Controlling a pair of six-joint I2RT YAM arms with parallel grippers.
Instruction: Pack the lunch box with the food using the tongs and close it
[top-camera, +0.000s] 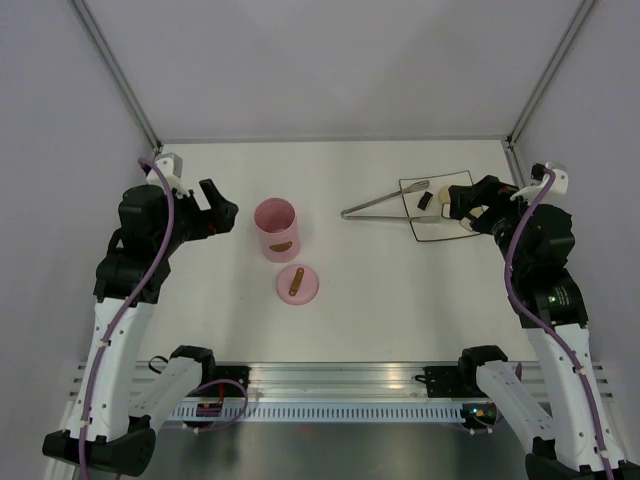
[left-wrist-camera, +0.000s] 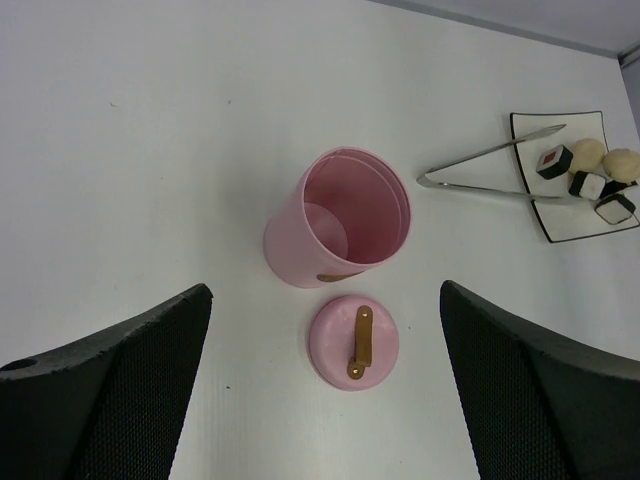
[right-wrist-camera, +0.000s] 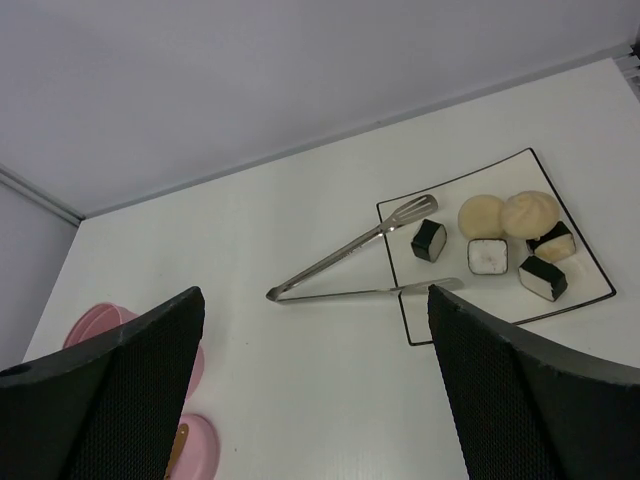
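Observation:
An empty pink cylindrical lunch box stands upright, left of the table's middle; the left wrist view looks down into its open top. Just in front of it lies its round pink lid with a brown handle. Metal tongs rest spread, their tips over a square white plate. On that plate are several sushi pieces and two round buns. My left gripper, open and empty, is raised to the left of the lunch box. Above the plate's right part hovers my right gripper, also open and empty.
A grey wall closes off the back of the white table. Bare table lies between lid and plate and along the front, where a metal rail runs.

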